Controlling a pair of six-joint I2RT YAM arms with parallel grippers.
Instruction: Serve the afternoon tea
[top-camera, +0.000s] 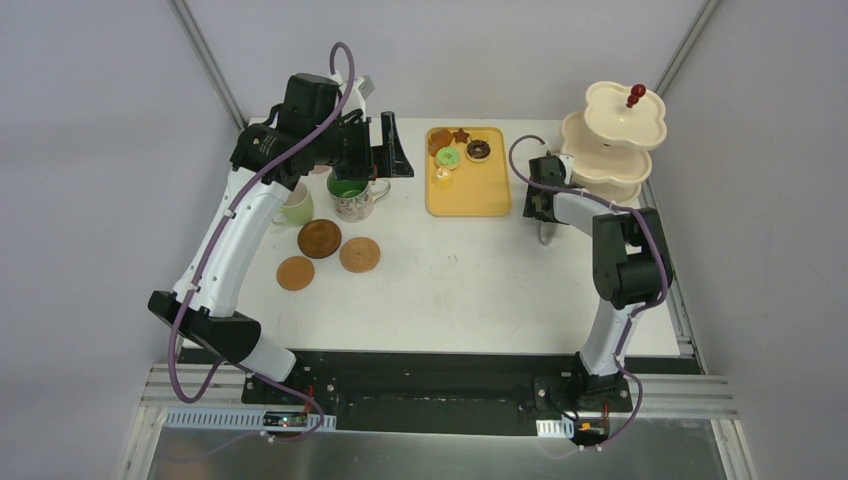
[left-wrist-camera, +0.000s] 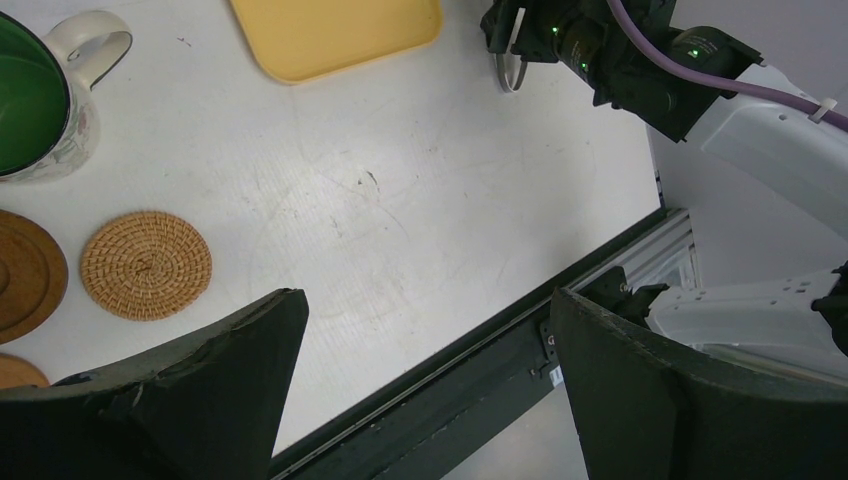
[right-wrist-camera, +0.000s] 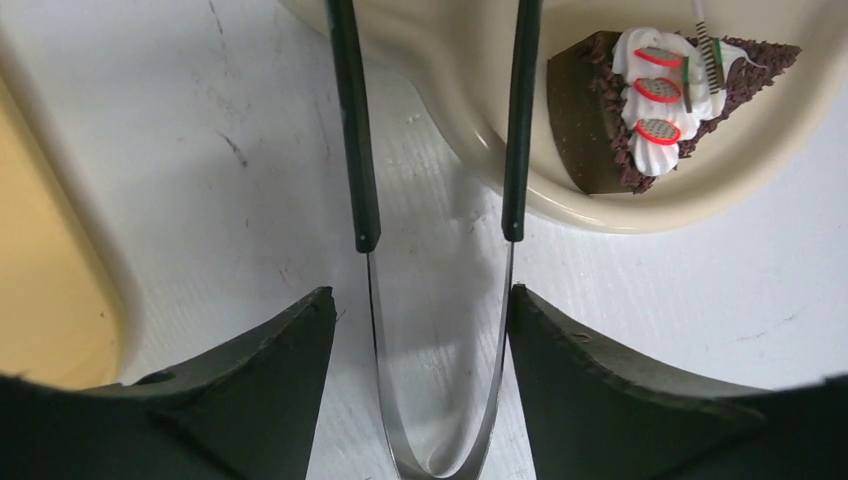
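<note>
Metal tongs with dark green grips (right-wrist-camera: 517, 140) lie between the fingers of my right gripper. The right finger is against or very near the metal bow, while a gap shows beside the left finger. A chocolate cake slice (right-wrist-camera: 575, 110) with cream rests on a cream-coloured tier (right-wrist-camera: 690, 222) of the tiered stand, right of the grips and apart from them. In the top view the stand (top-camera: 605, 105) is at the back right. My left gripper hangs open and empty near the green-lined mug (top-camera: 352, 205).
A yellow tray (top-camera: 485, 200) holds a green-iced donut (top-camera: 448, 157), a dark donut (top-camera: 478, 149) and other small treats. Near the left edge are a pale green cup (top-camera: 297, 208) and round coasters (top-camera: 360, 255). The table's middle and front are clear.
</note>
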